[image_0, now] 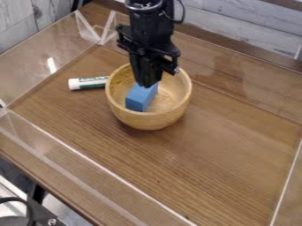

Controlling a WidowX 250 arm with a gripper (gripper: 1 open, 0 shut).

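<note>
A light wooden bowl (171,109) sits in the upper middle of the table, holding a blue block (141,96). My black gripper (150,71) hangs over the bowl, just above the block. Whether its fingers are open or shut is hard to tell, and I see nothing clearly held between them.
A white and green tube-like object (88,83) lies left of the bowl. The wooden table (177,177) is clear in front and to the right. A white wall runs along the back, and black cables lie at the lower left.
</note>
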